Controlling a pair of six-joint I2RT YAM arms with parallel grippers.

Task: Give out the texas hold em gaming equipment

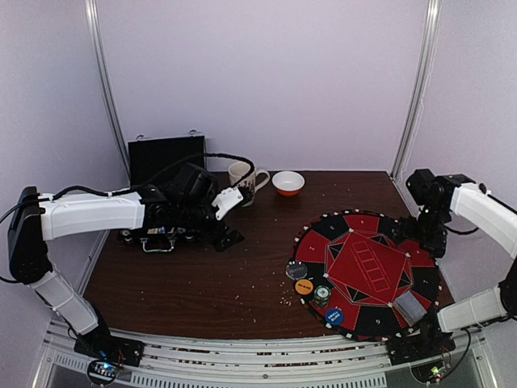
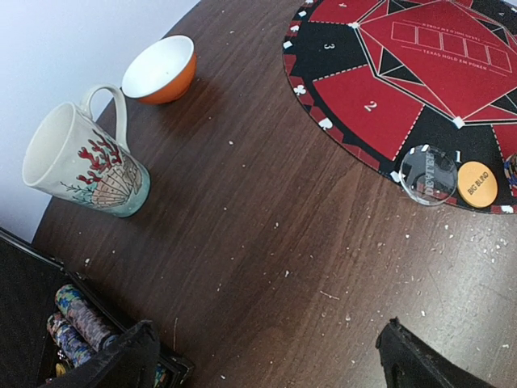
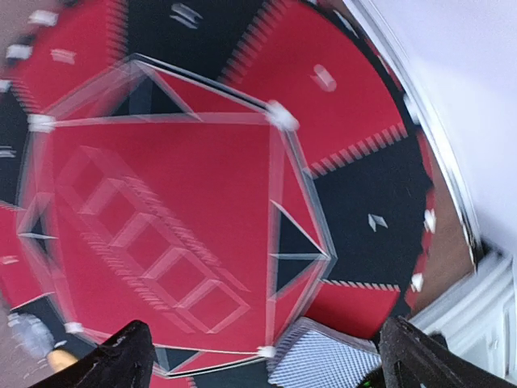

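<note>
A round red and black poker mat lies on the right of the table. Along its left edge sit a clear disc, an orange big blind button, a chip stack and a blue button. The card deck rests at the mat's lower right. My right gripper hovers open over the mat's right side, nothing between its fingers. My left gripper is open and empty above bare table, near the open chip case. Chip rolls show in the case.
A mug and an orange-white bowl stand at the back of the table. The table's middle is clear apart from small specks. Walls close off the back and sides.
</note>
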